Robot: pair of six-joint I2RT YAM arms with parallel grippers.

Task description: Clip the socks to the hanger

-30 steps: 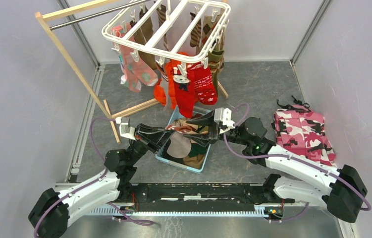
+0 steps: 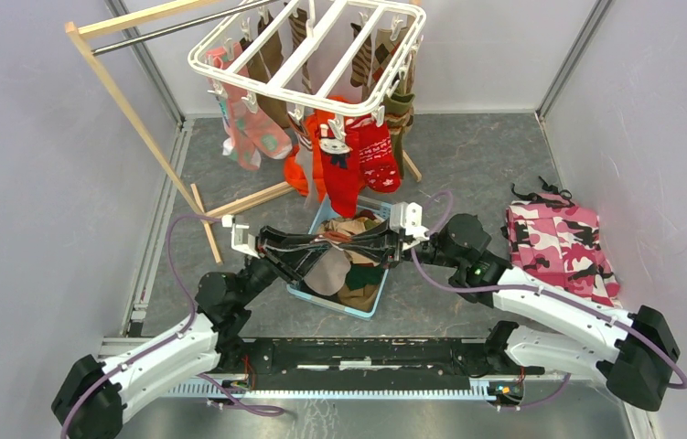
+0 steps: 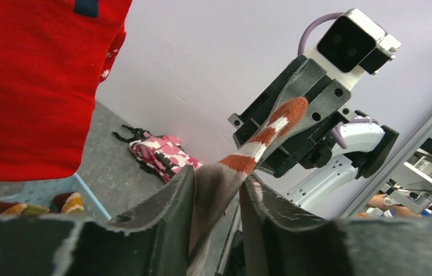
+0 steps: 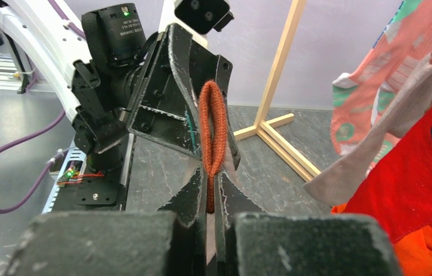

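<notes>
A grey sock with a rust-and-white striped cuff (image 3: pixel 253 150) stretches between my two grippers above the basket; its grey part (image 2: pixel 327 272) hangs below them in the top view. My right gripper is shut on the rust cuff edge. In the left wrist view my left gripper stands part open around the sock, with a gap beside the cloth. The white hanger (image 2: pixel 275 89) is above and behind, its clips bearing several socks, among them a red sock (image 2: pixel 343 174) and a pink sock (image 2: pixel 241 128).
Under the grippers, a light-blue basket (image 2: pixel 369 311) contains more socks. A pink camouflage bag (image 2: pixel 559 242) lies on the floor at right. The wooden stand (image 2: pixel 129 110) rises at left. Hanging socks come close behind the grippers.
My right gripper was open one second ago and is now shut on the cuff. My left gripper's fingers have since parted around the sock. Both arms have stayed nearly in place.
</notes>
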